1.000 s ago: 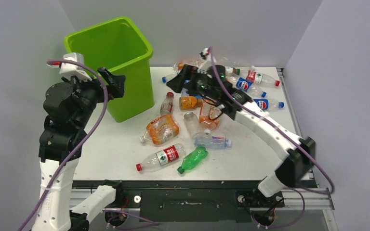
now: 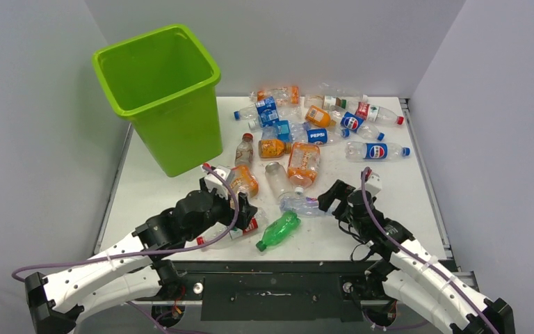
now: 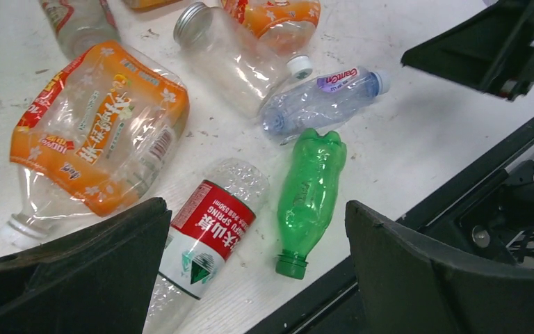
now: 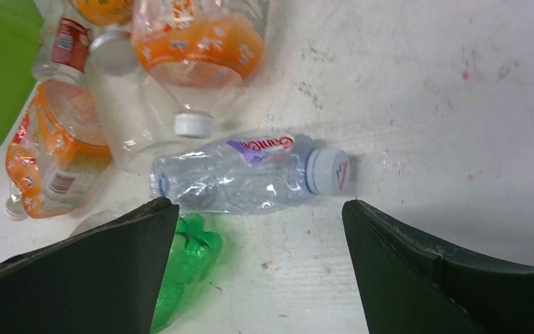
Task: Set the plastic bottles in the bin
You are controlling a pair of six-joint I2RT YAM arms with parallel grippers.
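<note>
The tall green bin stands at the back left of the table, and the part of its inside that shows is empty. My left gripper is open above a clear bottle with a red-and-white label; a green bottle lies just to its right, neither held. Over the table's right half, my right gripper also stands open with nothing in it. Ahead of its fingers lies a clear bluish bottle with a purple label. An orange-labelled bottle and a clear wide-mouthed bottle lie farther back.
Several more bottles crowd the back of the table, among them a Pepsi bottle at the right. Bare table shows at the right side. Walls close in the back and both sides.
The left arm has swung from beside the bin to low over the front bottles. My right arm has come back from the rear bottles to the front right. No bottle has visibly shifted.
</note>
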